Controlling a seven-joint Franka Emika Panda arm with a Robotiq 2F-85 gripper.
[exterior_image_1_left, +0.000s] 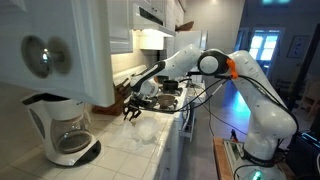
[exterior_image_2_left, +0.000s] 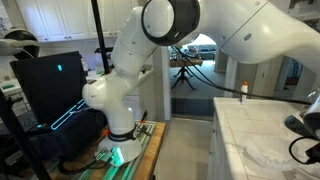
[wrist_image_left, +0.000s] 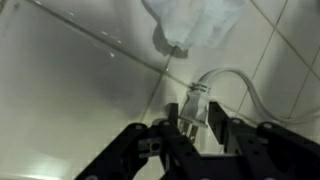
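In the wrist view a pale plug (wrist_image_left: 199, 103) on a thin white cable (wrist_image_left: 258, 97) lies on the tiled counter. My gripper is right over the plug, its dark fingers (wrist_image_left: 221, 122) on either side. Whether they press on it is not clear. Exterior view 1 has the gripper (exterior_image_1_left: 134, 108) low over the counter at the wall side, too small to read. In exterior view 2 the gripper end is at the right edge, partly cut off.
A crumpled white sheet (wrist_image_left: 196, 18) lies close to the plug. A white coffee maker (exterior_image_1_left: 66, 130) stands nearer the camera in exterior view 1. A bottle (exterior_image_2_left: 244, 91) stands towards the back of the counter. Bare tiles (exterior_image_1_left: 112, 160) lie in front.
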